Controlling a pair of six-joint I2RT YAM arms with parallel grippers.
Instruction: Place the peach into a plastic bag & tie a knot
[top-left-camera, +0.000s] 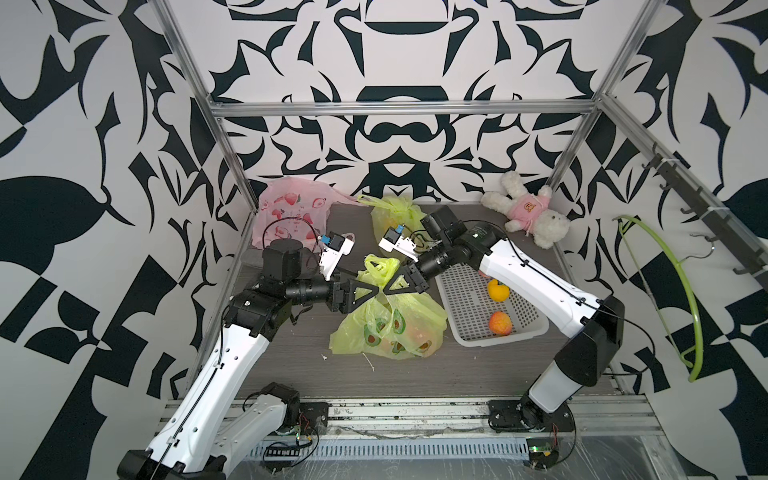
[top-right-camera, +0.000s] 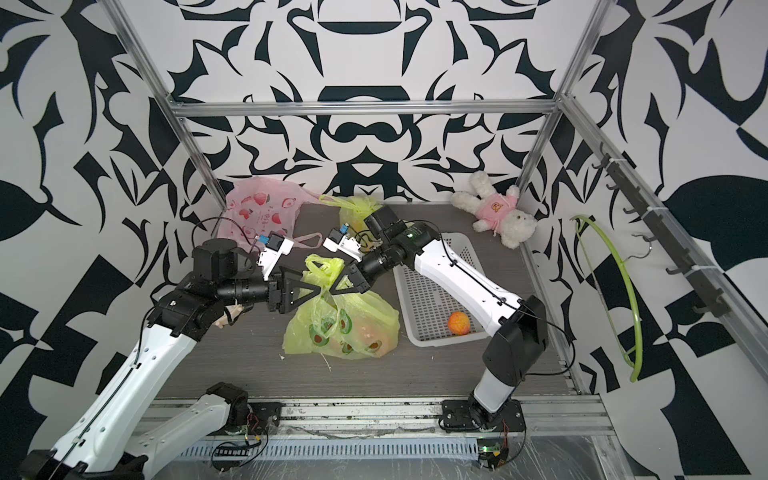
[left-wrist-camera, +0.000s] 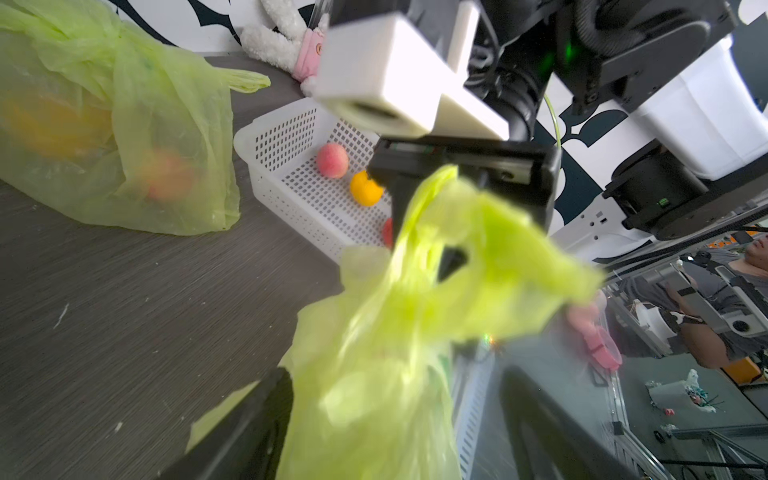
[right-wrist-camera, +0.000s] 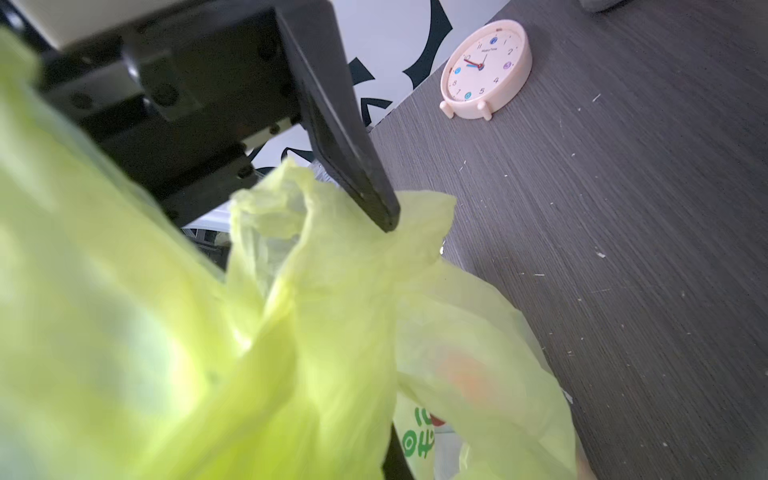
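The yellow-green plastic bag (top-left-camera: 388, 328) with avocado prints stands on the table in front of both arms, its top gathered upward. A blurred orange-pink shape (right-wrist-camera: 468, 376) shows through its side, probably the peach. My right gripper (top-left-camera: 391, 289) is shut on the bag's upper film; loose film and a handle loop (left-wrist-camera: 512, 272) stick out beside it. Facing it, my left gripper (top-left-camera: 373, 294) is open, and in the left wrist view the bag's neck lies between its spread fingers. Film hides most of the right fingertips in the right wrist view.
A white basket (top-left-camera: 464, 320) with loose fruit (top-left-camera: 500, 323) stands to the right. Behind are another filled green bag (top-left-camera: 392, 216), a pink bag (top-left-camera: 292, 208) and a plush toy (top-left-camera: 529, 209). A pink clock (right-wrist-camera: 486, 70) lies left. The front table strip is clear.
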